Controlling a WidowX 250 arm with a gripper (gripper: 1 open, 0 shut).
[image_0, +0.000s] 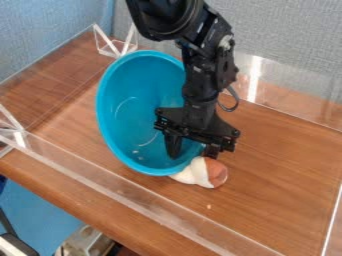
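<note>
A blue bowl (123, 105) is tipped on its side on the wooden table, its inside facing the camera. My black gripper (195, 137) is at the bowl's right side, low over its lower rim; whether anything is between its fingers is hard to see. A white object with a pinkish-orange end (199, 174) lies on the table just below the gripper, against the bowl's lower right.
The wooden table (279, 180) is clear to the right and at the left. Clear strips (286, 100) edge it, with white brackets at the left and back. The table's front edge is at the lower left.
</note>
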